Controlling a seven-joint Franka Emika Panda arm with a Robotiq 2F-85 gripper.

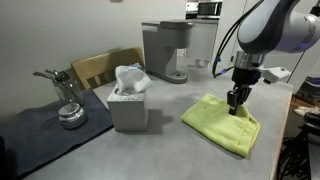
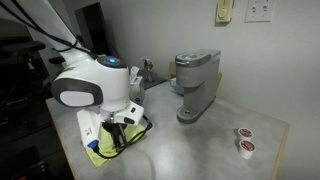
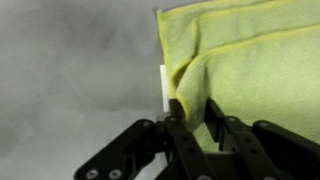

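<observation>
A yellow-green cloth point(image 1: 222, 126) lies on the table near its right side, partly folded over. My gripper point(image 1: 235, 104) is down at the cloth's far right part. In the wrist view a raised fold of the cloth point(image 3: 191, 80) rises between the dark fingers of my gripper, which stand a little apart. From the other side, the arm hides most of the cloth point(image 2: 98, 158). Whether the fingers press on the fold is hard to see.
A coffee machine point(image 1: 167, 48) stands behind, with a tissue box point(image 1: 129, 110) left of the cloth. A metal pot point(image 1: 70, 108) sits on a dark mat point(image 1: 40, 135). Two small pods point(image 2: 246, 148) lie apart. The table's middle front is clear.
</observation>
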